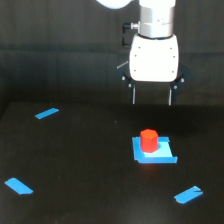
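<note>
A small red block (pixel 149 141) stands on a light square patch edged with blue tape (pixel 164 157), right of the table's centre. My gripper (pixel 152 98) is raised at the upper right, over and apparently behind the block. Its two thin fingers (pixel 170 97) are spread wide apart, and nothing shows between them. A clear gap lies between the fingertips and the red block.
Blue tape strips mark the dark table (pixel 85 150): one at the back left (pixel 47 113), one at the front left (pixel 18 186) and one at the front right (pixel 188 195). The table's middle and left are otherwise bare.
</note>
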